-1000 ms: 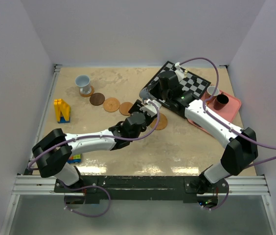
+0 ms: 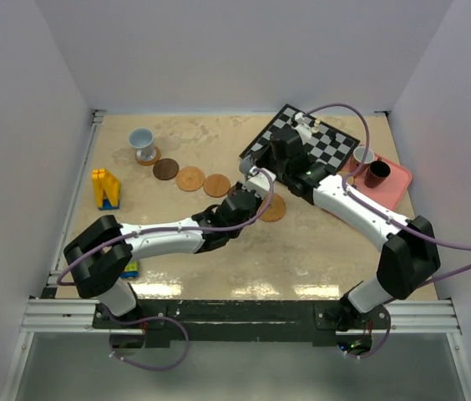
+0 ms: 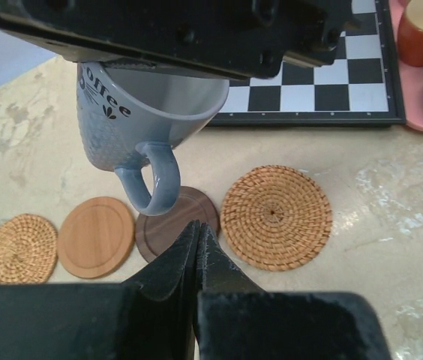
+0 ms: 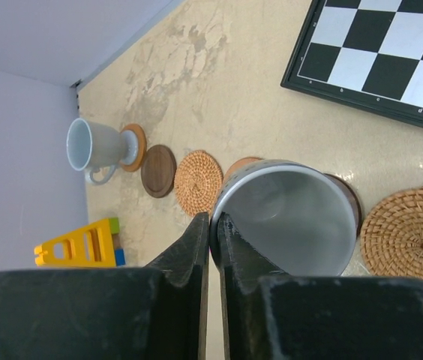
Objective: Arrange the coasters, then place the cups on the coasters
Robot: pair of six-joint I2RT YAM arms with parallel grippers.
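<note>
A pale blue cup (image 3: 114, 127) hangs in my right gripper, which holds it by its rim; in the left wrist view it is slightly tilted, handle toward me. Beneath it are coasters, among them a woven one (image 3: 275, 217), a dark wooden one (image 3: 163, 229) and a light wooden one (image 3: 95, 236). My left gripper is shut, nothing visible between its fingers, just below the cup's handle and apart from it in that view.
A second cup (image 2: 142, 140) stands on a coaster at the back left, near a yellow toy (image 2: 102, 184). A checkered board (image 4: 376, 37) and a pink tray (image 2: 390, 188) with cups occupy the back right. The front middle is clear.
My right arm with the cup has shifted slightly downward in the top view. My left arm has moved a little to the right since a second ago.
</note>
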